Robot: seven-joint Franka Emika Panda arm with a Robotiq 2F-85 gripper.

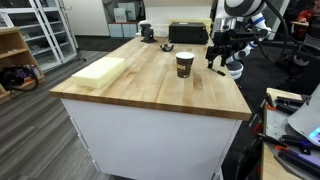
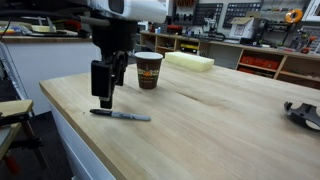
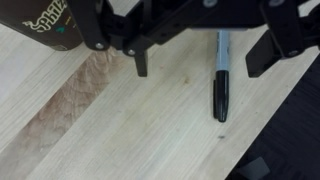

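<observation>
A black-and-grey marker [image 2: 120, 115] lies flat on the wooden counter [image 2: 200, 120]. My gripper is open above it, with nothing held. In the wrist view the marker [image 3: 221, 85] runs between the two fingers, closer to the right one; its black cap end points toward the bottom of the frame and its upper end is hidden behind the gripper. Exterior view 2 shows the gripper [image 2: 106, 94] just over the marker's capped end, with a small gap apparent.
A brown paper cup [image 2: 148, 70] stands upright near the gripper, at the upper left in the wrist view. Farther along the counter lies a pale yellow block [image 1: 100, 72]. A dark object [image 2: 303, 115] sits at the right in exterior view 2. Much of the counter is clear.
</observation>
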